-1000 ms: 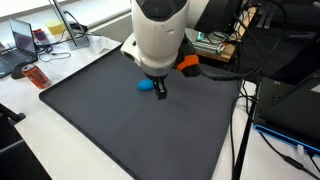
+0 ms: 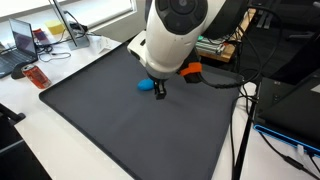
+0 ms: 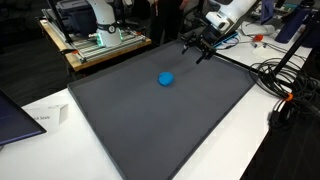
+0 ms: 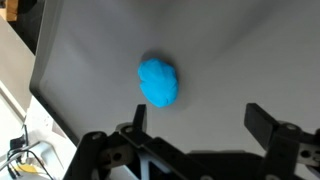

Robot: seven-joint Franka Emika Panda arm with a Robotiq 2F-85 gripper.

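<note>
A bright blue, rounded lump (image 4: 158,82) lies on the dark grey board (image 4: 225,60), near the middle of the wrist view and left of the space between my fingers. Wide apart, the two dark fingers of my gripper hold nothing. In exterior view 2 the blue lump (image 3: 166,78) rests alone on the board, away from the gripper (image 3: 206,50) at the back, a little right of the middle. From exterior view 1 the blue lump (image 2: 146,85) shows just behind the gripper (image 2: 160,93), partly covered by it.
An orange can (image 2: 37,77) and a laptop (image 2: 24,42) stand beyond the board's left edge. A white container (image 2: 97,44) is near the back. Cables (image 3: 285,80) run along one side. Much of the board's surface is bare.
In exterior view 1 the arm has shifted slightly to the right over the last second and turned a little. The blue lump stays where it was.
</note>
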